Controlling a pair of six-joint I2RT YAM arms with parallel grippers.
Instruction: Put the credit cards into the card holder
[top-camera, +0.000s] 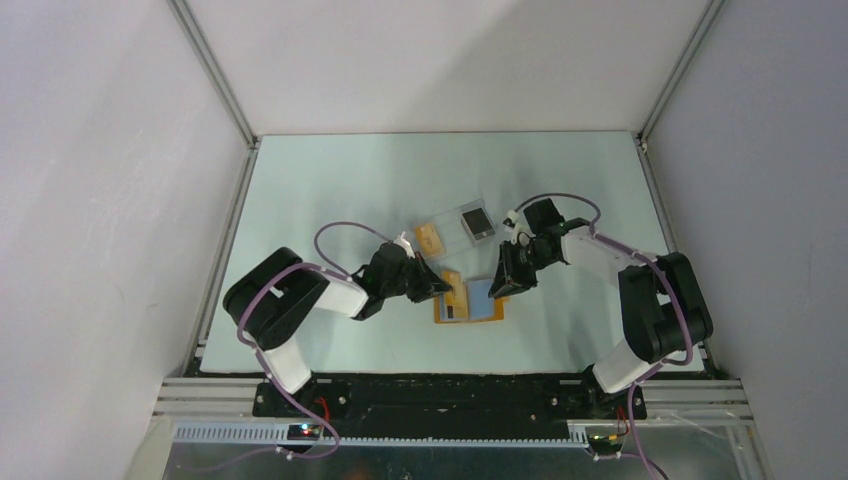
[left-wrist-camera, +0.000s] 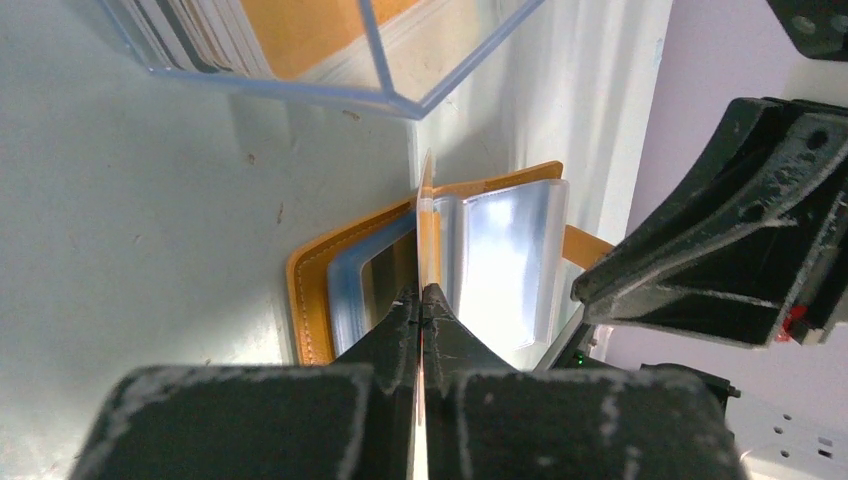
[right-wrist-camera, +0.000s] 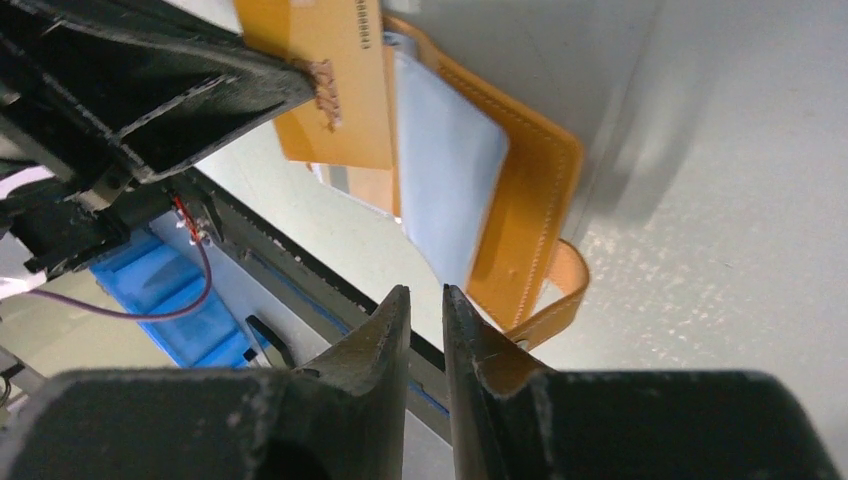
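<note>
Edge-on in the left wrist view, a thin gold card (left-wrist-camera: 428, 240) is pinched by my left gripper, which is shut on it. The card stands over the open card holder (left-wrist-camera: 312, 300), a tan folder with clear sleeves. In the right wrist view the card's gold face (right-wrist-camera: 350, 100) shows beside the whitish sleeve (right-wrist-camera: 445, 165). My right gripper is parted slightly, with nothing between its fingers, above the holder's right end near its tan strap (right-wrist-camera: 565, 300). Whether the card's lower edge is inside a sleeve, I cannot tell.
Behind the holder stands a clear tray (top-camera: 452, 232) with gold cards (top-camera: 429, 240) at its left and a stack of dark cards (top-camera: 477, 223) at its right. The two grippers are close together over the holder. Both table sides are clear.
</note>
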